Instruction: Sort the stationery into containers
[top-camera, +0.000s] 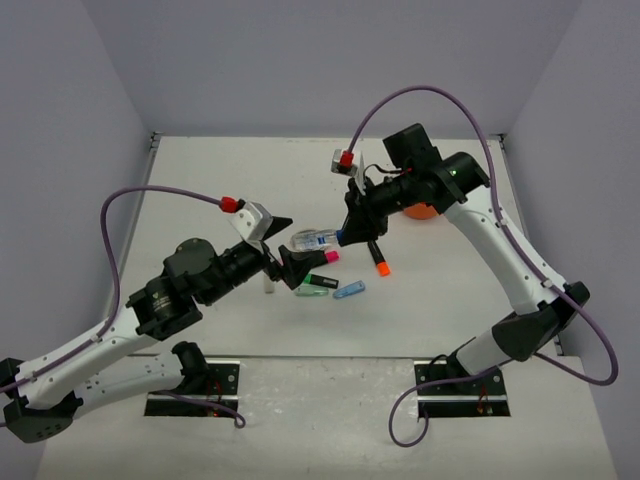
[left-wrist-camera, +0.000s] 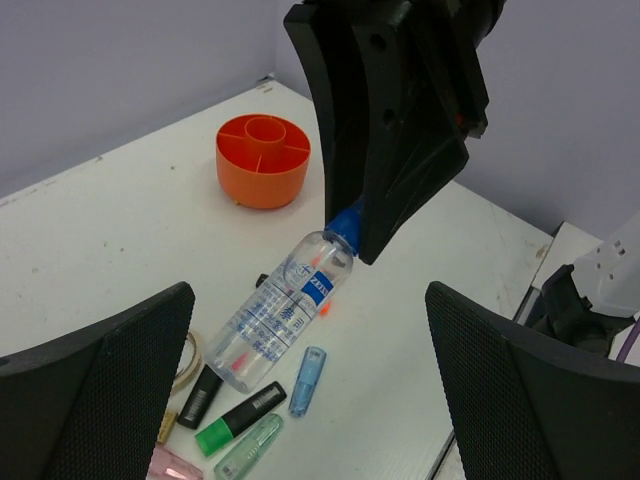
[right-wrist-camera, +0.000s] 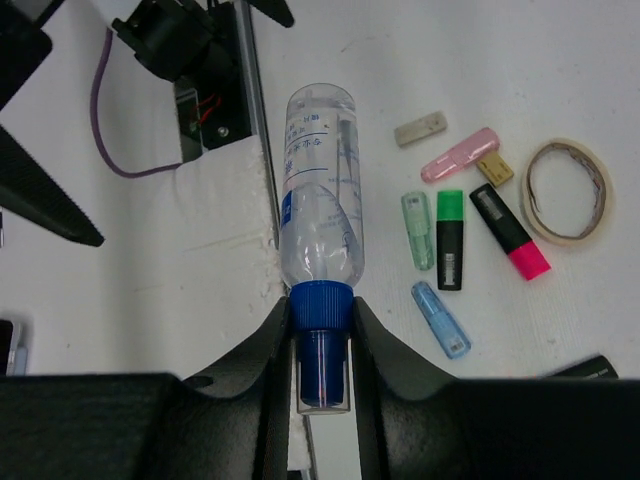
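A clear bottle with a blue cap (right-wrist-camera: 322, 200) is held above the table, my right gripper (top-camera: 347, 236) shut on its cap end. Its clear body points toward my left gripper (top-camera: 306, 240), which stands open. In the left wrist view the bottle (left-wrist-camera: 280, 315) shows in the gap beyond the wide-apart fingers, and no contact with them can be seen. A round orange organizer (left-wrist-camera: 262, 185) with compartments stands at the back right, looking empty from here; in the top view the right arm covers much of it.
Below lie a tape roll (right-wrist-camera: 531, 192), a pink-tipped highlighter (right-wrist-camera: 510, 230), a green-capped highlighter (right-wrist-camera: 450, 240), a green cutter (right-wrist-camera: 418, 230), a blue cutter (right-wrist-camera: 440, 320), a pink one (right-wrist-camera: 460, 155) and two erasers. An orange-tipped marker (top-camera: 378, 258) lies apart. The table's back left is clear.
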